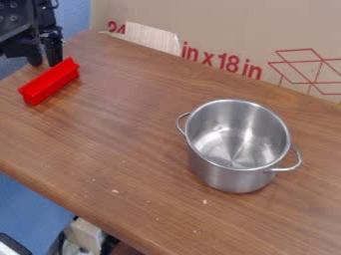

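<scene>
A red rectangular block lies at the left end of the wooden table, angled toward the back. Just above and behind it, in the top left corner, is my black gripper, pointing down, its fingertips close to the block's far side; whether it is open or shut is hard to make out. A steel pot with two handles stands upright and empty on the right half of the table.
A cardboard box wall with red printing runs along the back of the table. The middle of the table is clear. The table's edge runs along the lower left, with blue flooring beyond.
</scene>
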